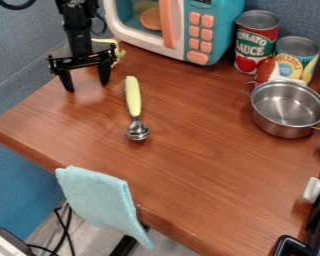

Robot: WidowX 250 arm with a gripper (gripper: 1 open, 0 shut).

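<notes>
My black gripper is at the back left of the wooden table, its two fingers apart and pointing down, with nothing visible between them. Right of it lies an ice cream scoop with a pale yellow handle and metal bowl. A small yellow item, partly hidden, is behind the gripper.
A toy microwave, two cans and a steel pot line the back right. A light blue cloth hangs at the front left edge. A black appliance stands right. The table's middle is clear.
</notes>
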